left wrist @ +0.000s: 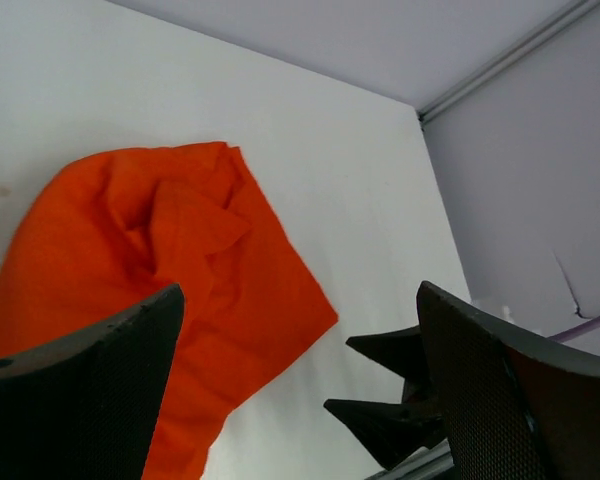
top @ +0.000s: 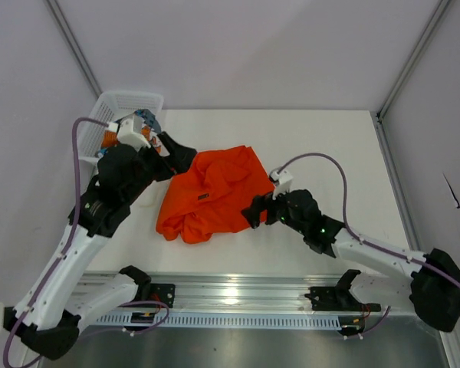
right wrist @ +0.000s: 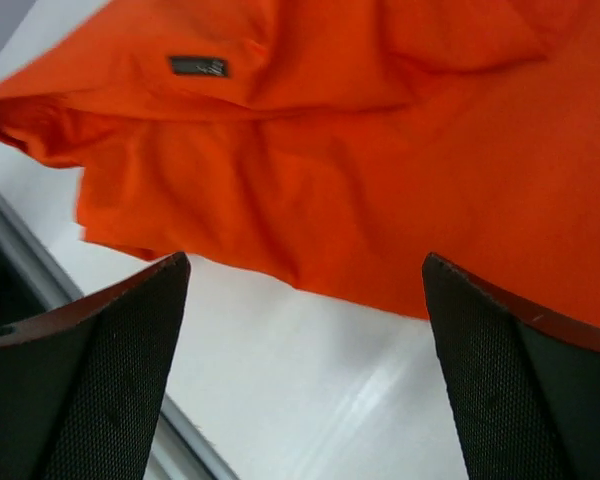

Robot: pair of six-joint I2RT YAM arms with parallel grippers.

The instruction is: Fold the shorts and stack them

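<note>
The orange shorts (top: 215,188) lie spread and rumpled on the white table (top: 322,138), a small dark label showing on them. My left gripper (top: 176,153) hangs open above their back-left side, nothing between its fingers. My right gripper (top: 257,211) is open over their front-right edge; in the right wrist view the orange fabric (right wrist: 350,200) fills the space beyond its fingertips.
A white basket (top: 126,100) with patterned cloth sits at the back left, partly hidden by the left arm. The right and back parts of the table are otherwise clear. A metal rail runs along the front edge.
</note>
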